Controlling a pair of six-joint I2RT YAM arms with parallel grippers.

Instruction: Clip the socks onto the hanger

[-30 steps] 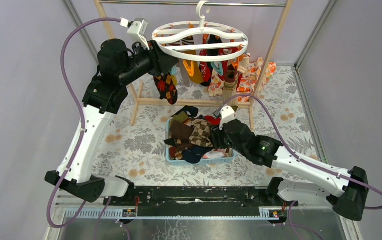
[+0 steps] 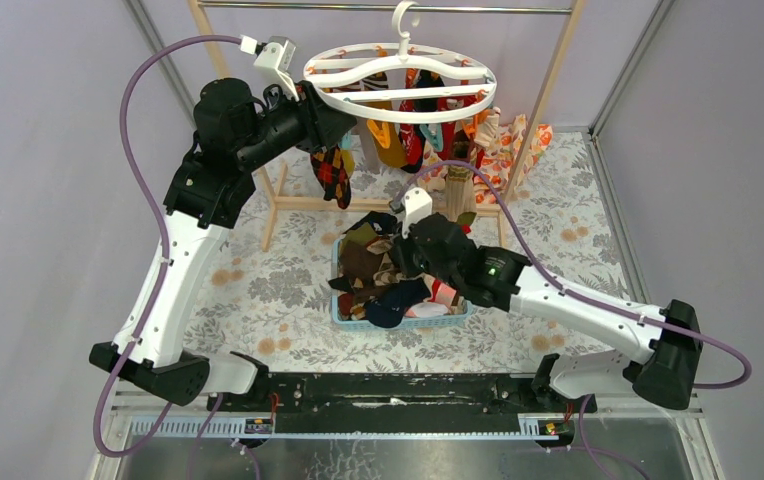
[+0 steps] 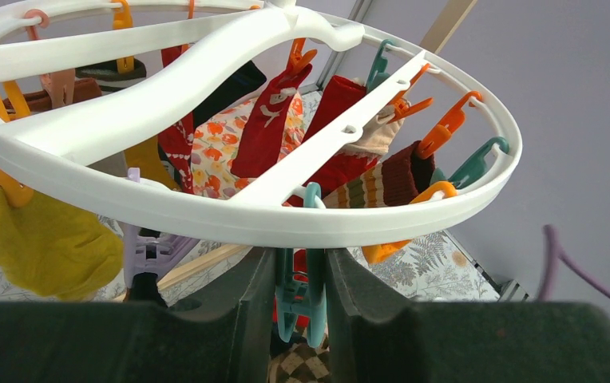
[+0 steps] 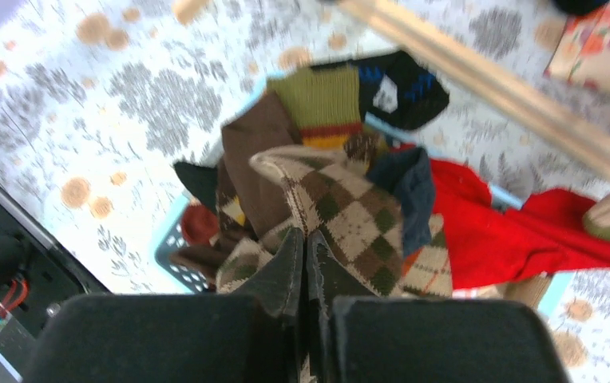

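High on the left, my left gripper (image 2: pixel 330 122) is at the white round hanger (image 2: pixel 330 104). In the left wrist view, its fingers (image 3: pixel 255 279) are shut on a teal clip (image 3: pixel 315 307) that hangs from the hanger's rim. Between the clip's lower tips no sock shows. My right gripper (image 2: pixel 398 262) is low over the sock basket (image 2: pixel 428 322). A brown-and-beige checkered sock (image 4: pixel 358 219) bunches up into a fold that runs between the shut right fingers; the pinched part is thin. More socks, such as a red one (image 4: pixel 477 231), lie around it.
Other clips on the hanger carry socks, among them a yellow sock (image 3: pixel 50 243) and a red sock (image 3: pixel 266 132). Beside the teal clip hangs a lilac clip (image 3: pixel 154 251). A wooden rack (image 2: pixel 548 90) with a metal rail (image 2: pixel 288 5) stands around the hanger.
The right arm has moved left and slightly back over the basket, to where the checkered sock lay in plain view. My left arm has stayed still at the hanger.
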